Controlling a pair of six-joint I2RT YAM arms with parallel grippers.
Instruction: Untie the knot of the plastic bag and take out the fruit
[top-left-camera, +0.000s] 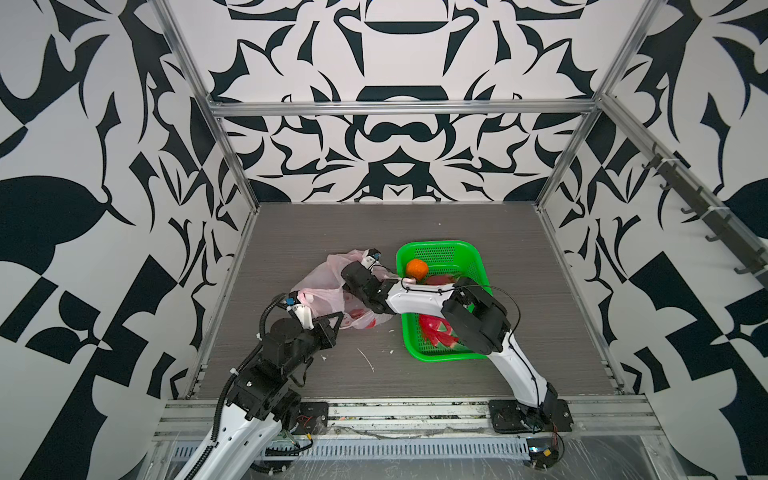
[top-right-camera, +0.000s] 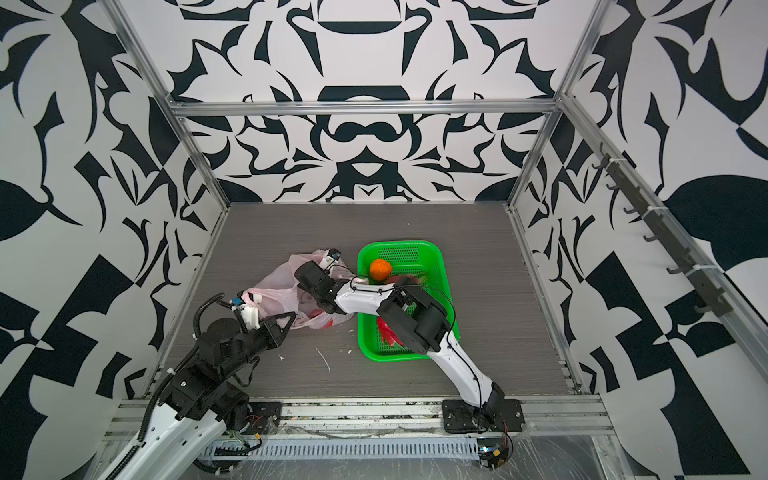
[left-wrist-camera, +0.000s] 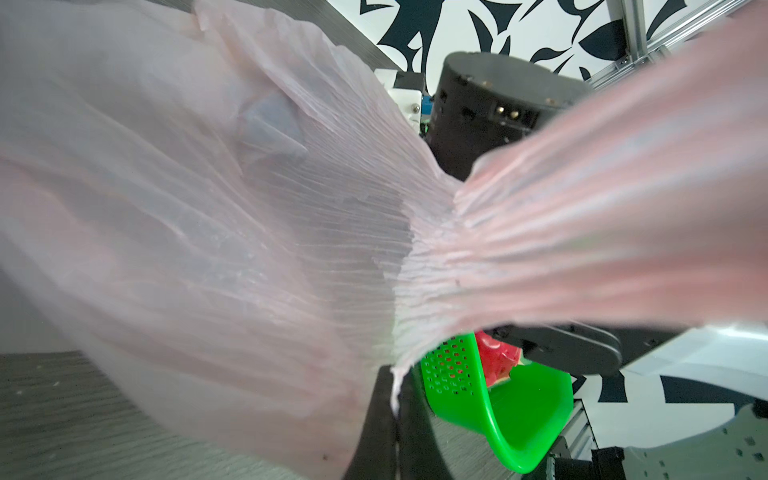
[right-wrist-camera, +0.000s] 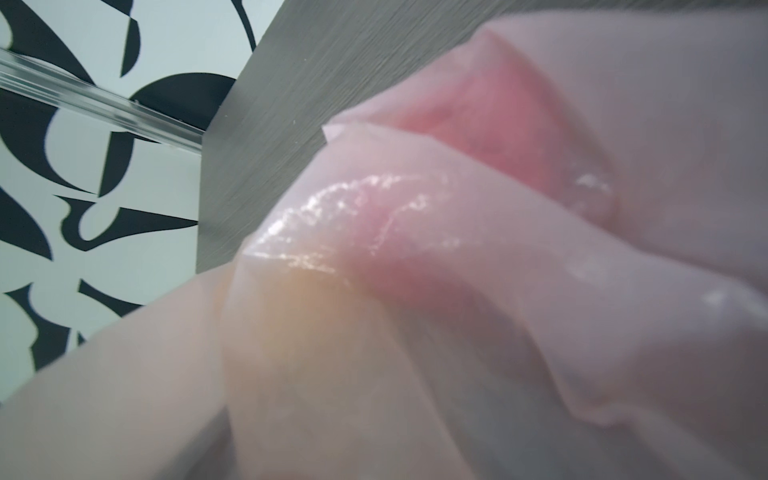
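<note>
A crumpled pink translucent plastic bag (top-left-camera: 324, 284) lies left of the green basket. My left gripper is shut on a thin twisted strand of the bag, which stretches and bunches from its fingertips. My right arm reaches over the basket, its gripper body (top-left-camera: 360, 280) down at the bag's right side; its fingers are hidden in all views. The right wrist view is filled with bag film (right-wrist-camera: 640, 336), with reddish and yellowish patches showing through.
The green basket (top-right-camera: 432, 252) holds an orange (top-right-camera: 380, 269) and red fruit (top-left-camera: 436, 328), partly under my right arm. Bare table lies at the back and right, with small scraps near the front.
</note>
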